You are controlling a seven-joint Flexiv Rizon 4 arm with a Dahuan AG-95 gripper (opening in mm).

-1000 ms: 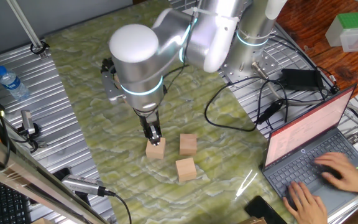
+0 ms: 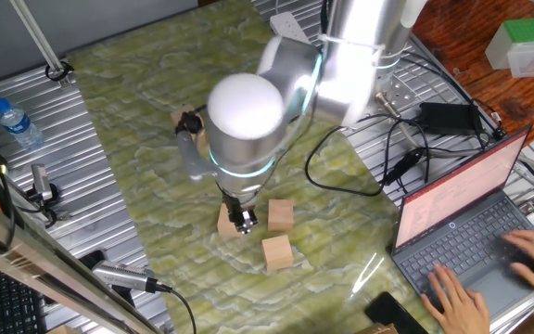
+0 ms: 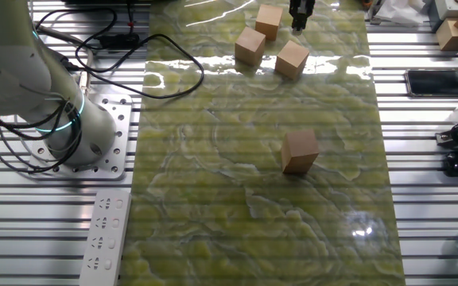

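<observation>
Three wooden cubes form a loose cluster on the green marbled sheet: one cube [image 2: 281, 214], a nearer one [image 2: 277, 253], and a third [image 2: 225, 224] partly covered by my gripper [image 2: 244, 223]. In the other exterior view, the same group shows as cubes [image 3: 269, 21], with my gripper [image 3: 298, 25] at the top edge, beside them. No cube shows in its grip, but the gap between its fingers is too small to make out. A fourth cube [image 3: 300, 152] stands alone; the arm mostly hides that cube [image 2: 180, 119] in the first view.
A laptop [image 2: 471, 232] with a person's hands on it occupies the right, and a phone [image 2: 395, 314] lies by the sheet's corner. A black cable [image 3: 189, 79] loops onto the sheet. Much of the green sheet [image 3: 213, 214] is bare around the lone cube.
The arm has swung rightward in the first view, its gripper passing from the upper side of the left cube to that cube's right part. The cubes have stayed put.
</observation>
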